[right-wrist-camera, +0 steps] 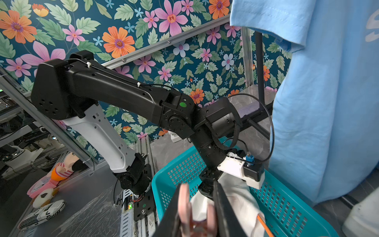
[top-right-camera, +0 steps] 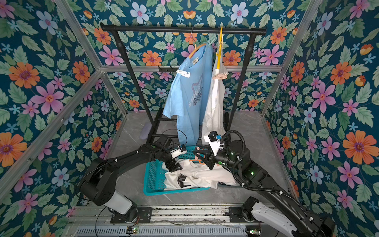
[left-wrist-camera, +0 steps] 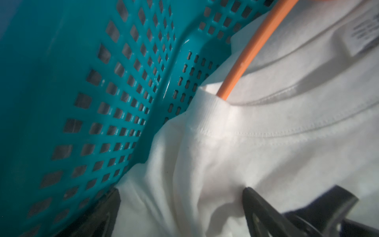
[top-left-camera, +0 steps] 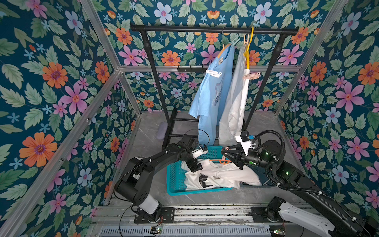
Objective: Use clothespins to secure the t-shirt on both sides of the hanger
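Observation:
A white t-shirt (top-left-camera: 221, 173) lies in the teal basket (top-left-camera: 171, 177), an orange hanger (left-wrist-camera: 252, 47) inside its collar. My left gripper is open low over the shirt at the hanger's end, beside the basket wall. My right gripper is shut on a pink clothespin (right-wrist-camera: 184, 205) and is held above the basket, to the right of my left gripper in the top views.
A black rack (top-left-camera: 177, 28) carries a blue t-shirt (top-left-camera: 209, 94) and a pale shirt (top-left-camera: 233, 110) on hangers, with clothespins attached, hanging close behind the basket. Grey floor (top-left-camera: 146, 134) is free to the left.

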